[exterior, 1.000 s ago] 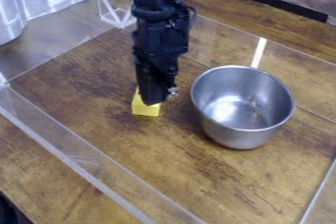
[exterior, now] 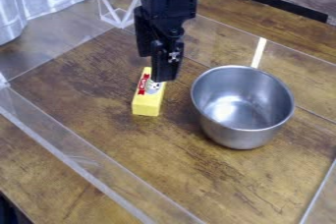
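A yellow box (exterior: pixel 147 104) with a red and white label lies on the wooden table. Above it the black gripper (exterior: pixel 160 69) hangs from the top of the view, apart from the box; whether its fingers are open or shut is hard to tell. To the right of the box stands a steel bowl (exterior: pixel 241 110), empty as far as the view shows.
Clear plastic edges run along the left and lower right of the table. A white bracket (exterior: pixel 116 12) stands at the back left, and a white strip (exterior: pixel 256 53) lies behind the bowl. The front of the table is clear.
The gripper has risen from low over the yellow box, uncovering more of it. The box and bowl have not visibly moved.
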